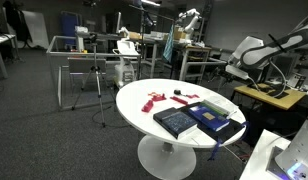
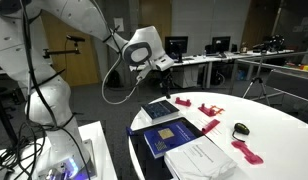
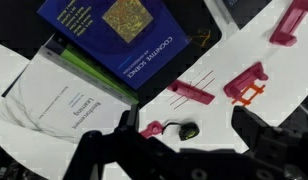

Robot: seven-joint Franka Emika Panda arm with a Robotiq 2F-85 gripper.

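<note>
My gripper hangs above the table in the wrist view, its dark fingers spread wide with no object held between them. Beneath and ahead lies a blue book [image 3: 119, 30] with "Cognitive" on its cover, on a black surface. A white book [image 3: 59, 105] titled "Reinforcement Learning" is at the left, beside a green-edged book [image 3: 94, 70]. Several pinkish-red parts lie on the white tabletop, among them a flat strip [image 3: 191, 92] and a bracket-like piece [image 3: 245, 82]. Exterior view 2 also has the blue book [image 2: 166, 137] and the white book [image 2: 199, 160].
A small black object [image 3: 189, 131] with a cord rests near the red parts. Another dark book or case [image 1: 175, 122] sits on the round white table [image 1: 134, 98]. Much of the table's left side is bare in exterior view 1. A tripod [image 1: 98, 85] stands behind it.
</note>
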